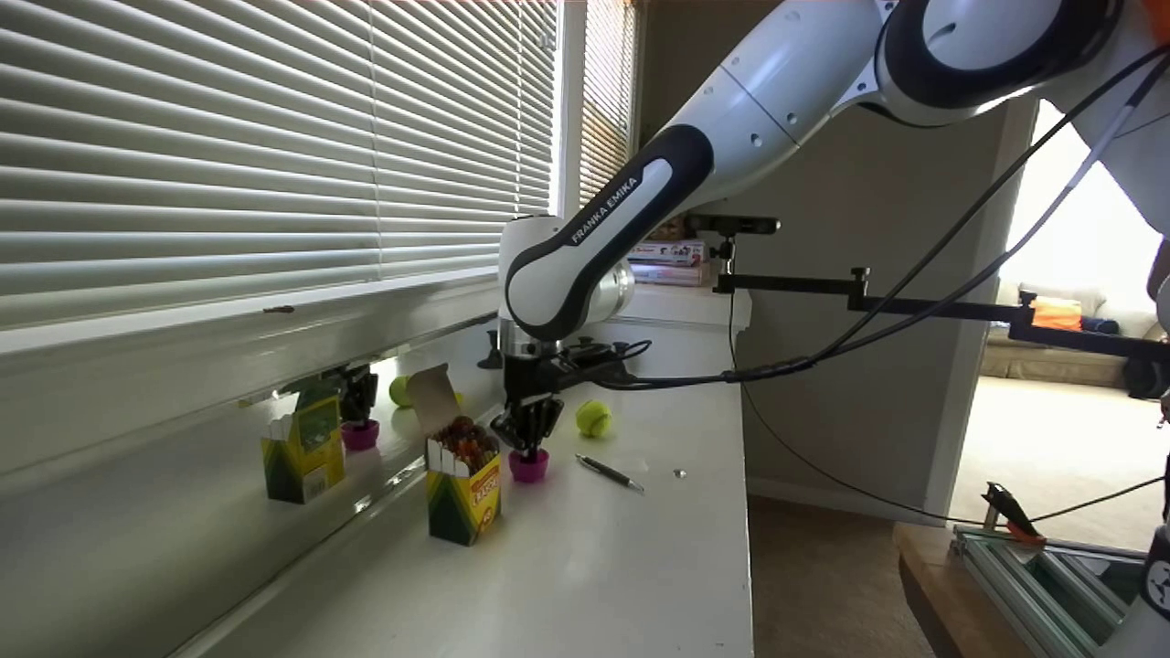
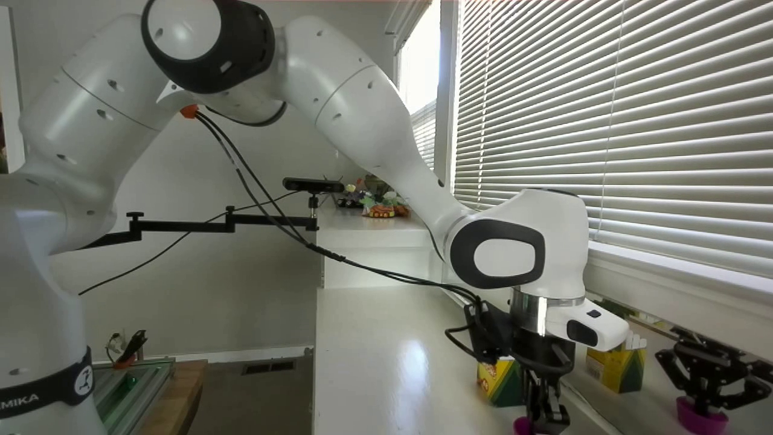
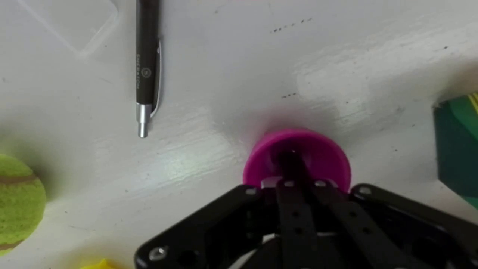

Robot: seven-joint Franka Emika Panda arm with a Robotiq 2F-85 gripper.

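A small magenta cup (image 3: 329, 157) stands on the white counter, its round opening facing up in the wrist view. My gripper points straight down, its dark fingertips inside the cup's mouth. The fingers are together, and nothing shows between them; the tips are dark and partly hidden by the gripper body. In exterior view 1 the cup (image 1: 528, 468) sits directly under the gripper (image 1: 531, 448), just behind the crayon box (image 1: 465, 503). Exterior view 2 shows only part of the cup (image 2: 521, 426) at the bottom edge.
A black pen (image 3: 148, 62) and a tennis ball (image 3: 20, 201) lie apart from the cup. The open crayon box (image 3: 457, 148) stands close by. A bit of something yellow (image 3: 101, 265) shows at the lower edge. The counter's front (image 1: 614, 592) is clear; the window wall bounds one side.
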